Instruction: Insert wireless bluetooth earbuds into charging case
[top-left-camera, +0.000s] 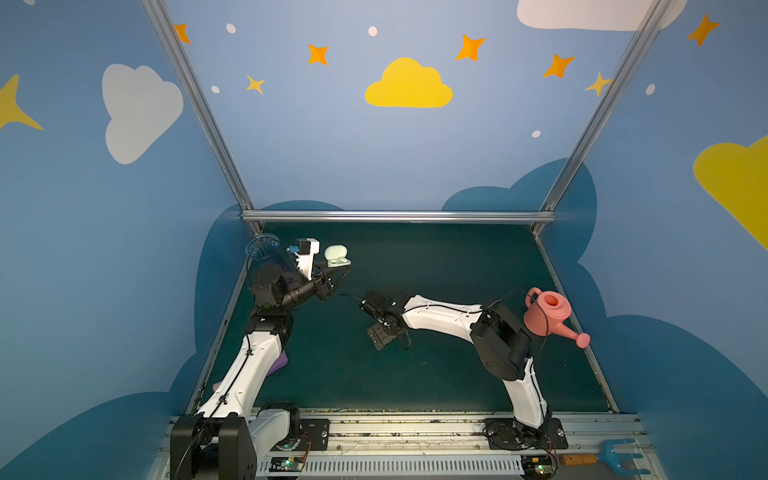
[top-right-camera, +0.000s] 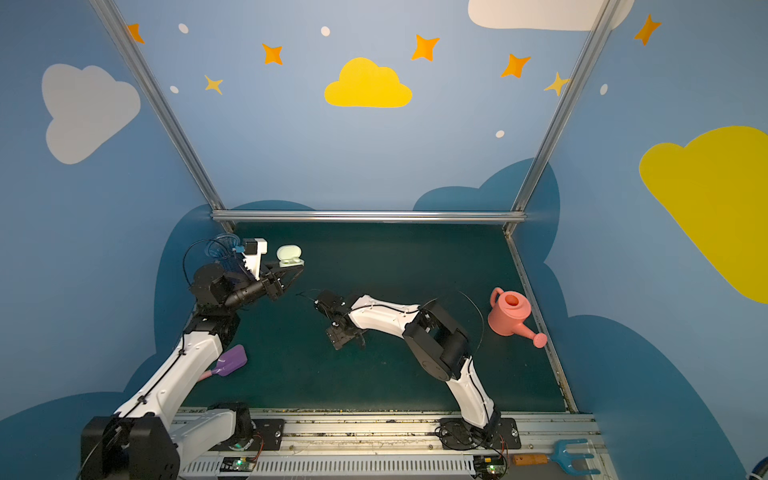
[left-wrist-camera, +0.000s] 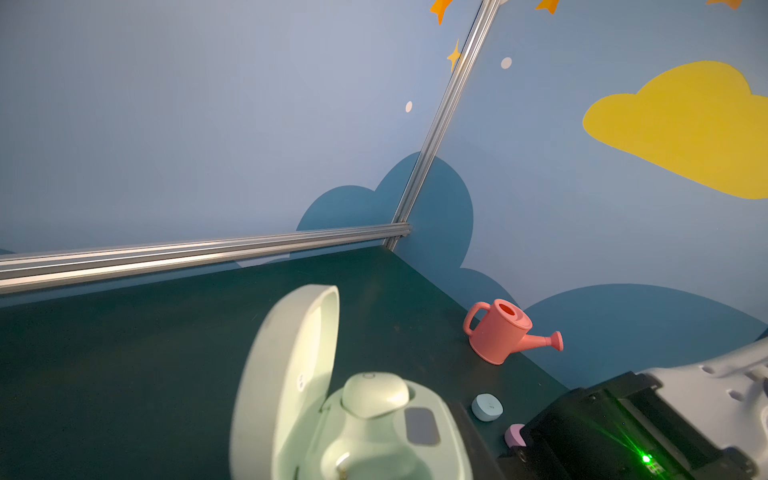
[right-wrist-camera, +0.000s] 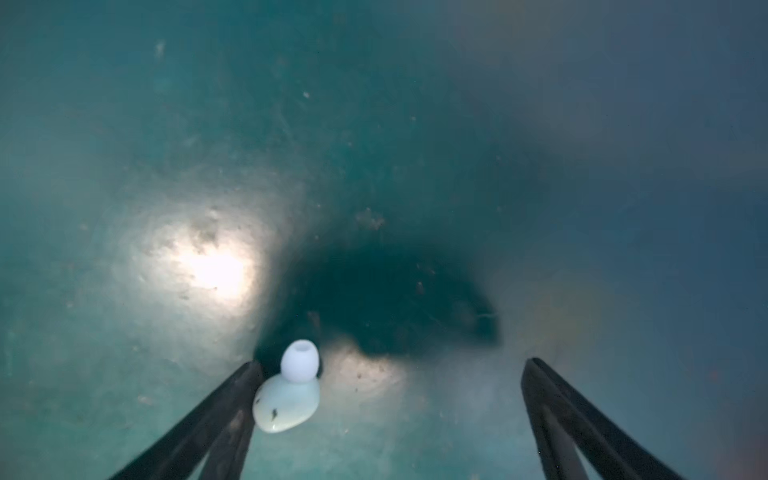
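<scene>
The pale green charging case (top-left-camera: 336, 253) is held up at the back left with its lid raised, my left gripper (top-left-camera: 339, 276) shut on it. In the left wrist view one earbud (left-wrist-camera: 374, 393) sits in the case's farther slot; the nearer slot looks hollow. A loose pale earbud (right-wrist-camera: 286, 401), its white tip up, lies on the green table in the right wrist view. My right gripper points down over it, open wide. The earbud is close beside the left-hand finger (right-wrist-camera: 228, 412), off-centre between the fingers; whether they touch I cannot tell.
A pink watering can (top-left-camera: 549, 312) stands at the right. A purple shovel (top-right-camera: 231, 360) lies left, partly under the left arm, and a blue wire basket (top-left-camera: 261, 246) is in the back left corner. The back middle of the table is clear.
</scene>
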